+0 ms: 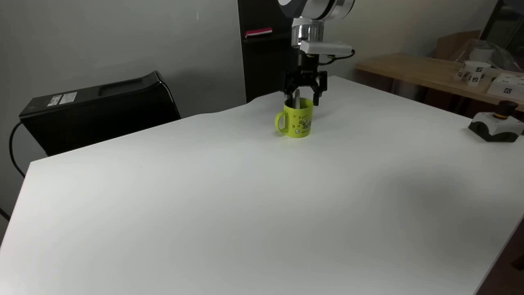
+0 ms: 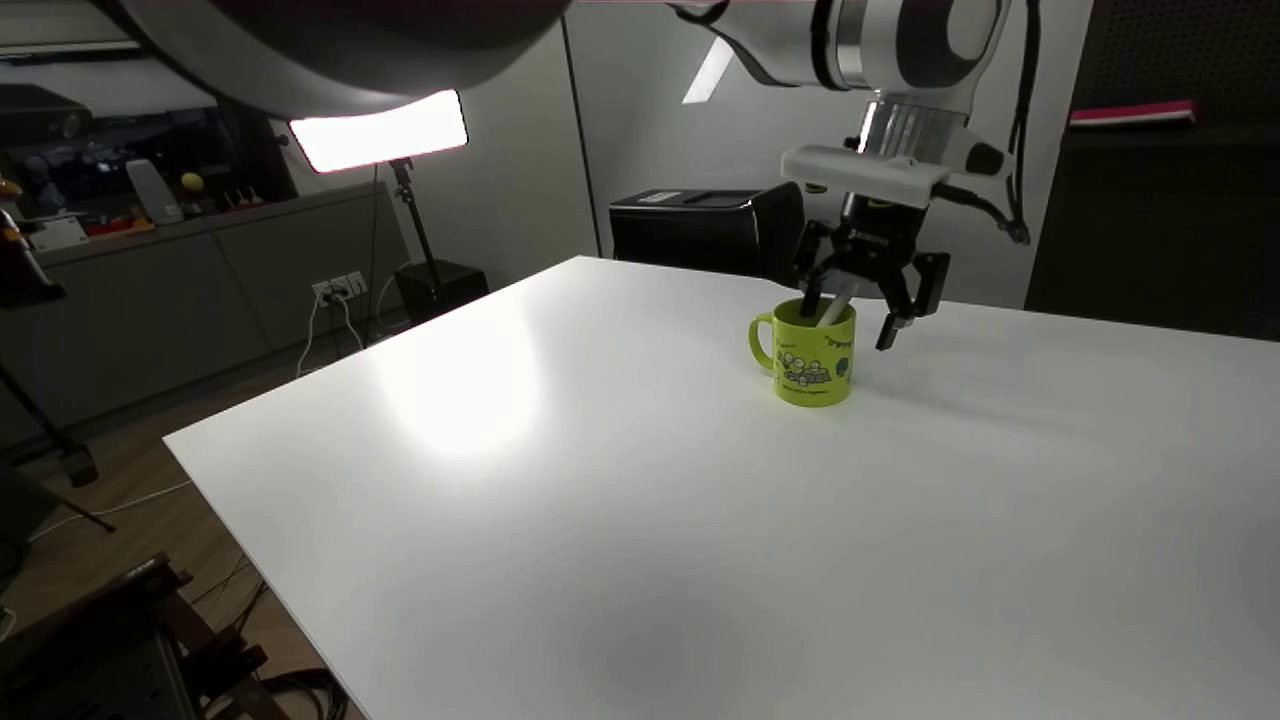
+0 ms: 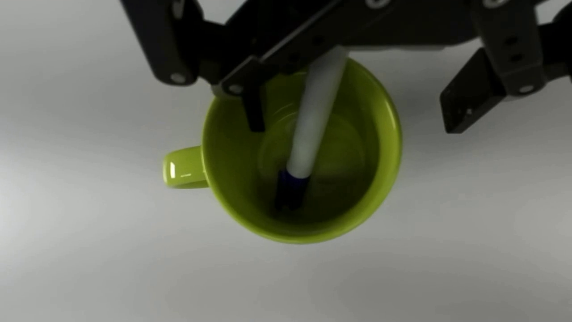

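A yellow-green mug (image 1: 297,121) stands upright on the white table, its handle toward the left in every view. Inside it leans a white marker (image 3: 316,115), its dark blue end down on the mug's floor. My gripper is open above the mug. One of its fingers (image 3: 254,110) reaches over the mug's opening, left of the marker; the other finger (image 3: 472,94) is outside the rim on the right. The marker's upper end is hidden behind the gripper body in the wrist view.
The white table (image 1: 236,206) is bare around the mug and toward the front. A black bin-like box (image 1: 98,108) stands past the table's back edge. At the right edge sits a small white and black device (image 1: 497,127) with a dark knob.
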